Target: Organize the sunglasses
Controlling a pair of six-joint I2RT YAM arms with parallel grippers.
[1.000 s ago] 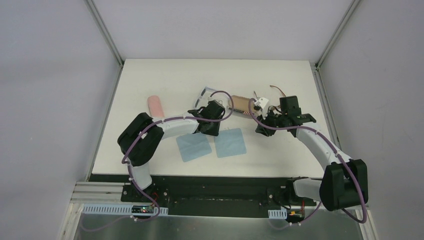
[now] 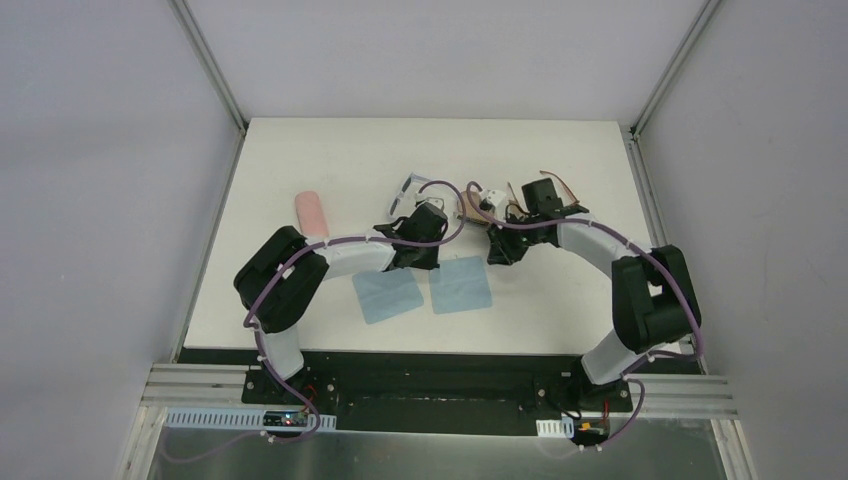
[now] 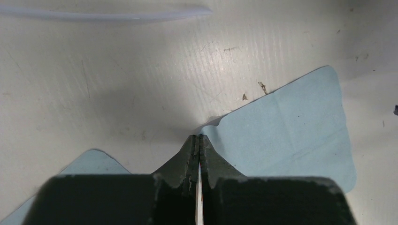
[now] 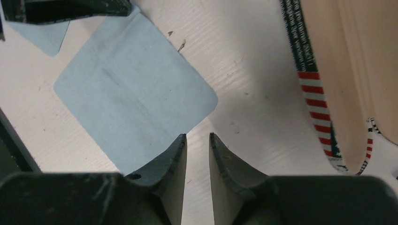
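Observation:
Two light-blue cloths lie at the table's front, the left one (image 2: 387,295) and the right one (image 2: 461,287). My left gripper is shut at the right cloth's raised, puckered upper-left corner, which appears pinched between its fingertips. My right gripper stands open above the table, just right of that cloth, with nothing between its fingers. A long open tan case (image 4: 342,79) with a striped rim is beside it. In the top view, a clear-rimmed item (image 2: 405,187) lies behind the left gripper, partly hidden; whether sunglasses are among these objects is unclear.
A pink case (image 2: 309,210) lies at the left. Thin brown items (image 2: 556,182) lie at the back right, partly behind my right arm. The back of the white table (image 2: 350,150) is otherwise clear, as is its front right.
My right arm has moved left, toward the right cloth and slightly up in the top view. My left arm has barely moved.

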